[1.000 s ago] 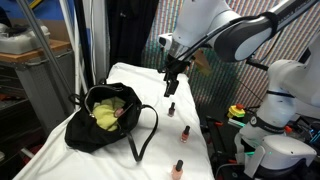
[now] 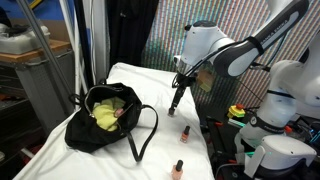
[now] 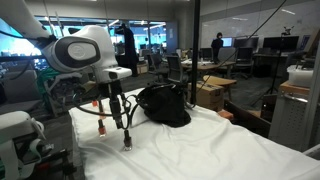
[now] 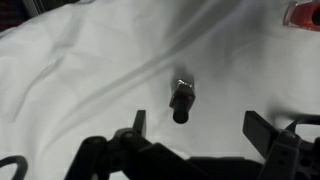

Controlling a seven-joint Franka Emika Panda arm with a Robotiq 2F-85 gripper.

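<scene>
A small dark-capped bottle (image 4: pixel 181 101) stands on the white cloth, in the wrist view between and beyond my gripper's fingertips. My gripper is open, its two black fingers spread wide with nothing held. In exterior view 1 the gripper (image 2: pixel 179 94) points down just above that bottle (image 2: pixel 171 111). From the other side, the gripper (image 3: pixel 123 121) hangs over the dark bottle (image 3: pixel 127 143). Two more small bottles with reddish contents stand nearer the camera in exterior view 1, one in the middle (image 2: pixel 186 132) and one at the front (image 2: pixel 177 170).
A black bag (image 2: pixel 82 131) lies open on the cloth to the left, with yellow-green stuff inside and a strap (image 2: pixel 139 151) looping toward the bottles. In exterior view 2, bare cloth (image 3: pixel 220 155) spreads to the right.
The arm has come down and shifted right in exterior view 1, bringing the gripper closer to the far bottle. The bottles and bag look unmoved.
</scene>
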